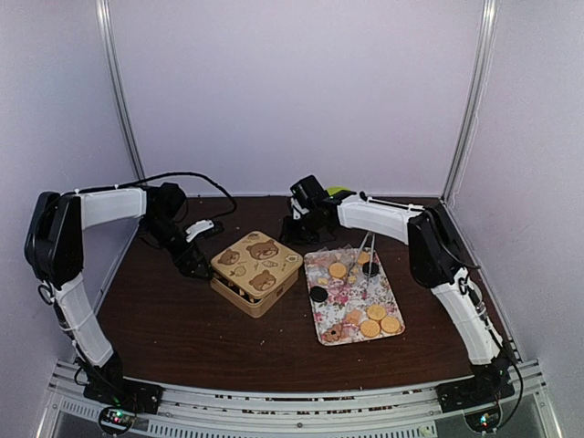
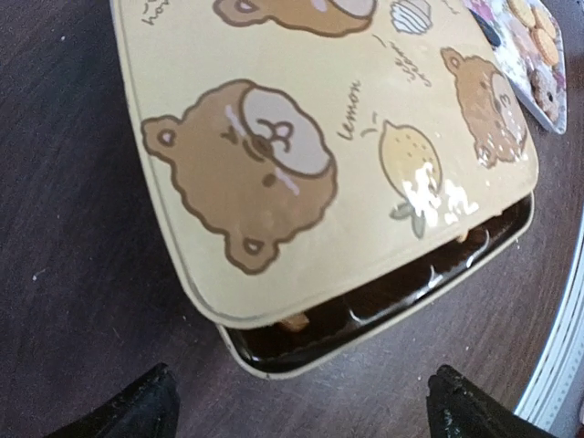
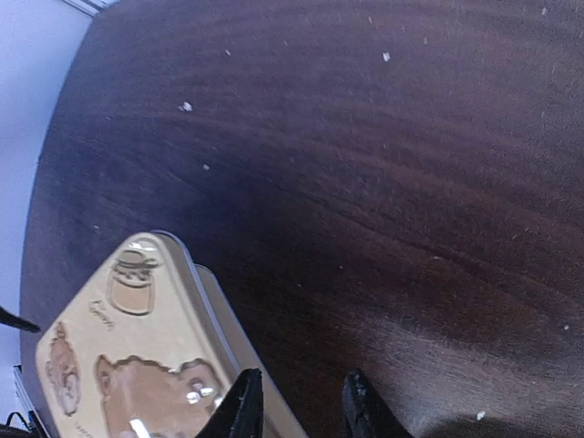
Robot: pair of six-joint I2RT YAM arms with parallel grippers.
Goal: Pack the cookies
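The box (image 1: 256,301) stands in the middle of the table. Its bear-print lid (image 1: 258,259) rests skewed on top, so a dark strip of the box's inside (image 2: 388,297) shows along one edge with bits of cookie in it. Just left of the box, my left gripper (image 1: 203,266) is open; in the left wrist view its fingers (image 2: 137,406) are wide apart beyond that uncovered edge. My right gripper (image 1: 290,235) is at the box's far right corner. In the right wrist view its fingers (image 3: 362,408) stand apart, nothing held, with the lid (image 3: 137,338) at lower left.
Right of the box lies a floral tray (image 1: 325,319) with several cookies (image 1: 377,312) and tongs (image 1: 367,257) on it. A green bowl (image 1: 338,192) is mostly hidden behind the right arm. The front of the table is clear.
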